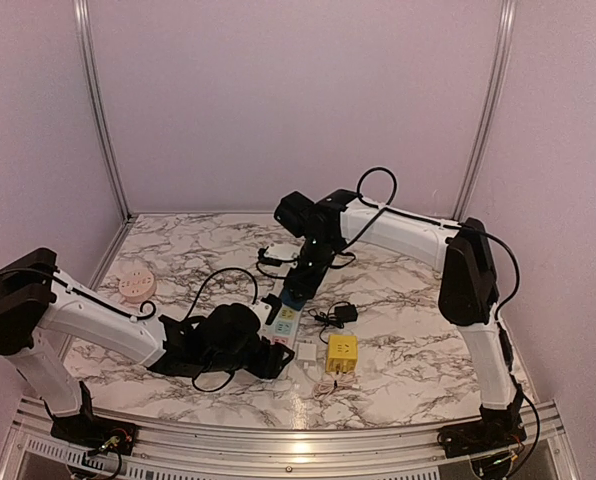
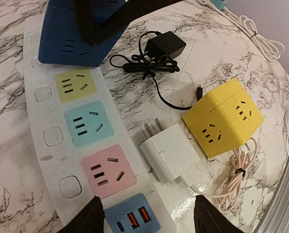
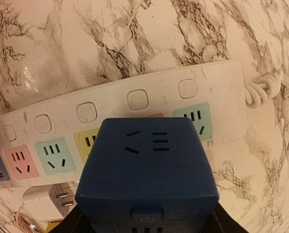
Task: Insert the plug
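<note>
A long white power strip [image 2: 52, 155] lies on the marble table with coloured sockets and a blue USB module [image 2: 132, 213] at its near end. My left gripper is low over that end, fingers apart either side of the module. My right gripper is shut on a blue cube socket [image 3: 144, 170], held over the far part of the strip; whether it touches the strip I cannot tell.
A white charger [image 2: 166, 150], a yellow cube socket [image 2: 222, 116] and a black adapter [image 2: 166, 46] with cable lie right of the strip. A round pink socket [image 1: 136, 285] sits at left.
</note>
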